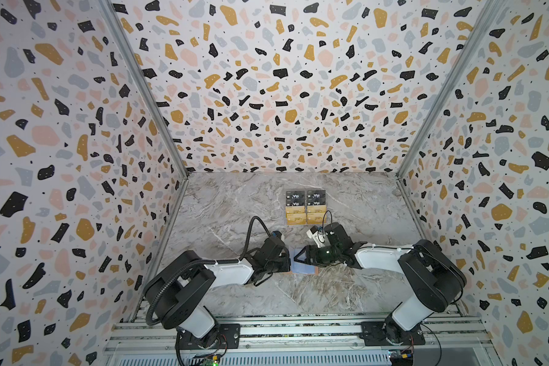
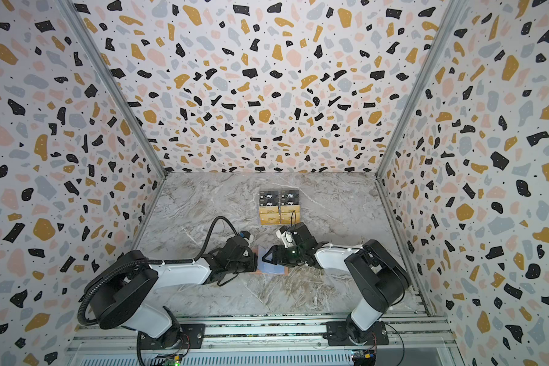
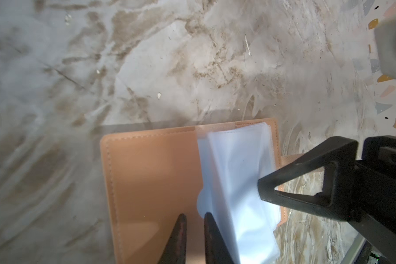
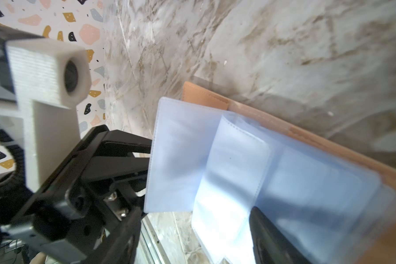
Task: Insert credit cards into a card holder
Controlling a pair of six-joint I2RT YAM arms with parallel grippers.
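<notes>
An open tan card holder [image 3: 149,180] with translucent pale-blue sleeves [image 4: 321,189] lies on the marble table between my grippers. My left gripper is low over the holder, its narrow fingertips close together beside an upright sleeve edge; what is between them is not clear. In the right wrist view its black body stands at the left, behind a raised sleeve. My right gripper is over the sleeves with its fingers apart, a sleeve lying between and beneath them.
Two columns of stacked black and gold cards [image 1: 305,207] lie behind the holder at the centre back. The table [image 1: 225,195] is clear to either side of them. Patterned walls enclose three sides.
</notes>
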